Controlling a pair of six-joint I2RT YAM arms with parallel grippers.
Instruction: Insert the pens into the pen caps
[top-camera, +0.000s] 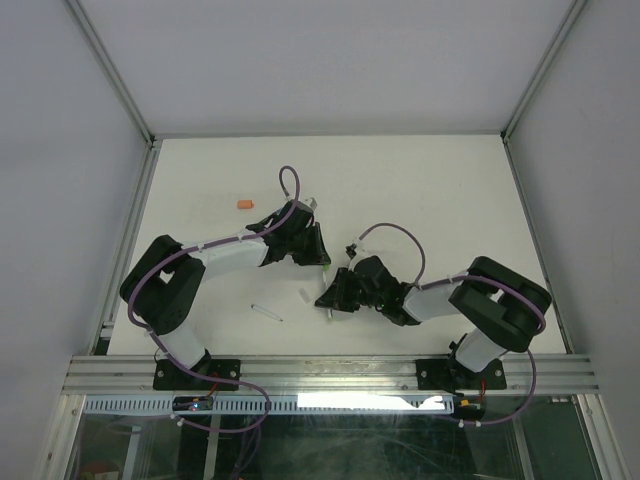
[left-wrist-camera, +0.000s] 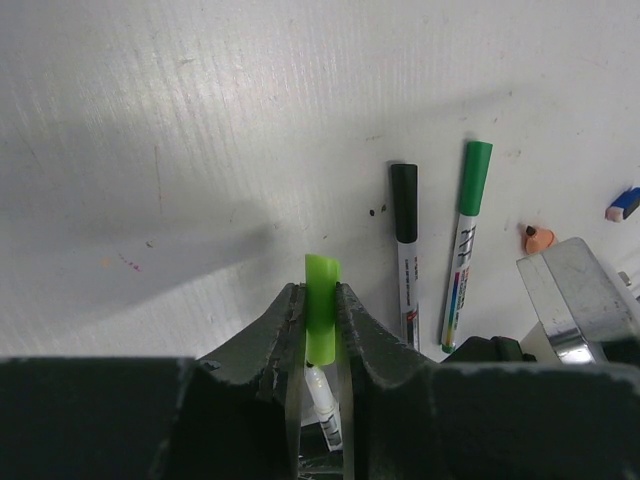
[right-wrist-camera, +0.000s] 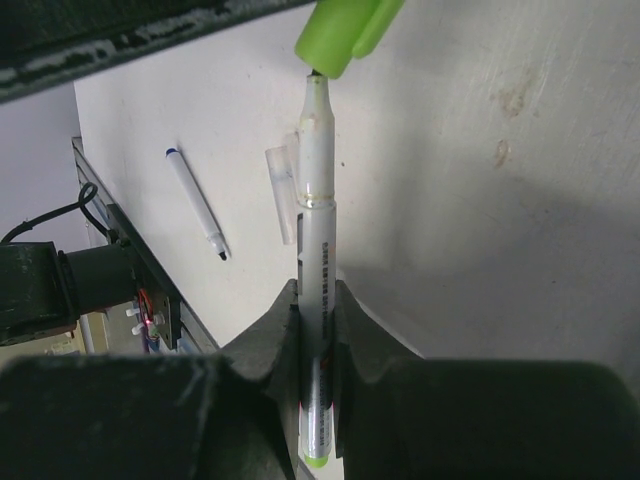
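A light green pen cap (left-wrist-camera: 321, 325) is pinched in my left gripper, which is shut on it. My right gripper is shut on a white pen (right-wrist-camera: 317, 240) with a light green end. In the right wrist view, the pen's narrow dark tip is at the mouth of the green cap (right-wrist-camera: 335, 35), roughly in line with it. The white shoulder of the pen shows outside the cap. Whether the tip is just inside or only at the rim, I cannot tell. From above, the two grippers face each other near the table's middle.
A capped black pen (left-wrist-camera: 405, 230) and a capped green pen (left-wrist-camera: 465, 240) lie near the right arm, with an orange piece (left-wrist-camera: 537, 238) and a blue piece (left-wrist-camera: 626, 205) beyond. An uncapped blue-ended pen (right-wrist-camera: 197, 203) and a clear piece (right-wrist-camera: 282, 193) lie on the table. The right-hand back is clear.
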